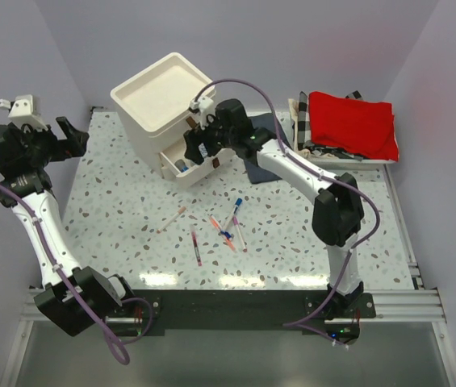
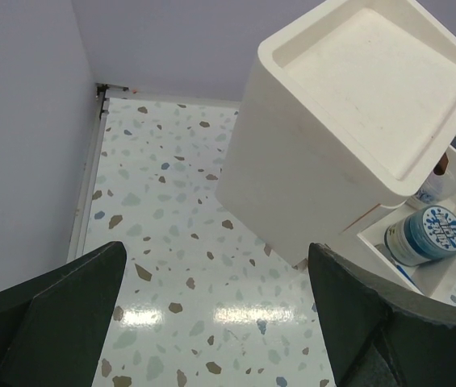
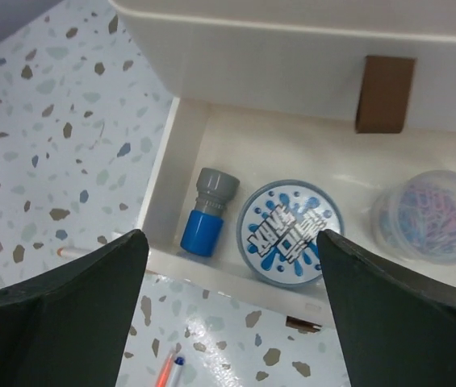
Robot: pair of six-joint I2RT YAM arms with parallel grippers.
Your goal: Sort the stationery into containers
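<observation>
The white drawer unit (image 1: 147, 97) has its drawer open, holding a grey-blue bottle (image 3: 203, 226), a round blue-and-white tub (image 3: 288, 234) and a clear cup of pink and blue items (image 3: 425, 218). My right gripper (image 1: 203, 141) hangs over the drawer, its fingers apart around the view of the tub, nothing visibly held. My left gripper (image 1: 74, 137) stands open at the left edge, empty. Several pens lie loose on the table, among them a red one (image 1: 196, 250) and a blue-capped one (image 1: 234, 210).
A red cloth (image 1: 353, 125) on a checked cloth fills a tray at the back right. A dark mat (image 1: 264, 169) lies beside the drawer. The left and front right of the table are clear.
</observation>
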